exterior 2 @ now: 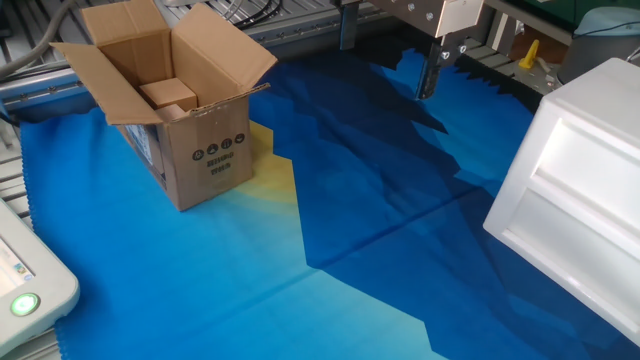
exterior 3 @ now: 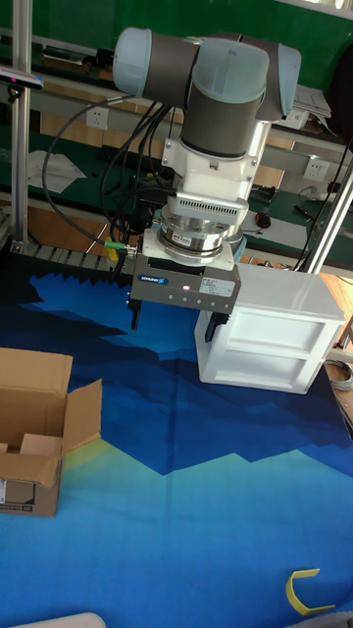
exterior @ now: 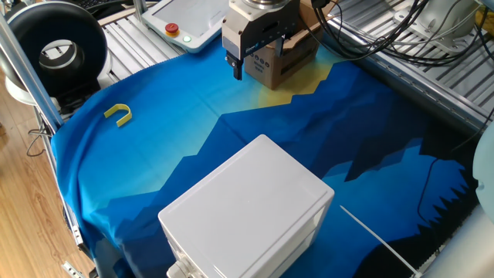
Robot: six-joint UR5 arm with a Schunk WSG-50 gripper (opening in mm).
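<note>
My gripper (exterior 3: 174, 318) hangs in the air above the blue patterned cloth. Its two dark fingers (exterior 3: 133, 314) stand wide apart, and nothing shows between them. A yellow U-shaped piece (exterior: 119, 115) lies on the cloth in exterior view 1, well away from the gripper; exterior view 3 has the same piece (exterior 3: 304, 594) low at the right. The open cardboard box (exterior 2: 210, 155) has its flaps spread and smaller brown boxes (exterior 2: 168, 94) inside. A white drawer unit (exterior: 247, 205) stands upright on the cloth, with recessed fronts visible in exterior view 2.
A thin white stick (exterior: 378, 238) lies beside the drawer unit. The teach pendant (exterior: 185, 19) with its red button rests at the table's edge. Black cables (exterior: 370, 46) run behind the cardboard box. Much of the cloth between the boxes is bare.
</note>
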